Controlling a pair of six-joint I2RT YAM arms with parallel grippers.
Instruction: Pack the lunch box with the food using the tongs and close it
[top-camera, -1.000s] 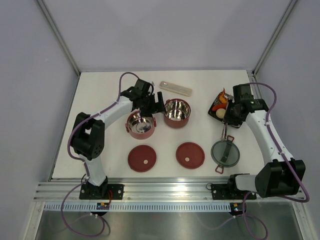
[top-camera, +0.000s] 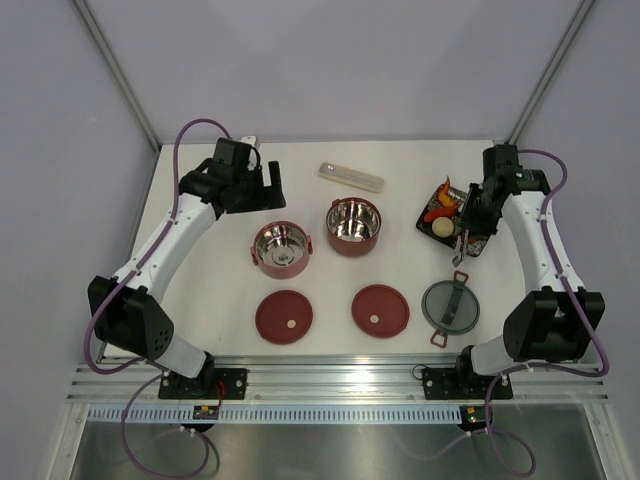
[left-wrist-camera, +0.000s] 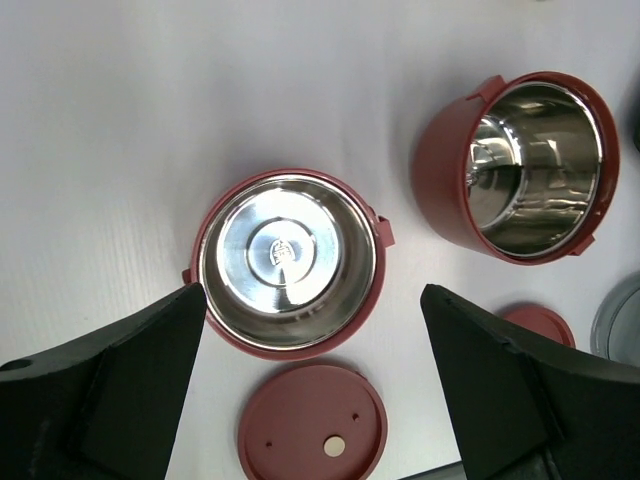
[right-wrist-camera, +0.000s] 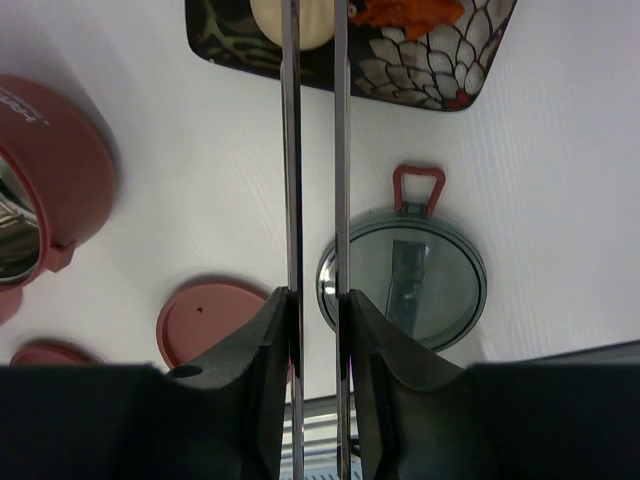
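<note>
Two red steel-lined lunch box containers stand mid-table: a shallow one (top-camera: 282, 250) and a deeper one (top-camera: 353, 220). Red lids (top-camera: 284, 310) lie in front. My left gripper (top-camera: 272, 185) is open above and behind the shallow container, fingers empty. My right gripper (top-camera: 462, 240) is over a dark tray (top-camera: 423, 229) of food, including a pale round piece (top-camera: 442, 226) and orange pieces (top-camera: 445, 200). In the right wrist view it holds long metal tongs, their arms close together; whether anything is between their tips is unclear.
A glass lid (top-camera: 440, 310) with red handles lies at the right front, before the tray. A pale bar (top-camera: 350, 177) lies at the back. The left of the table is clear.
My left arm has risen and moved back and left, away from the containers. My right arm has shifted slightly toward the back right over the food tray.
</note>
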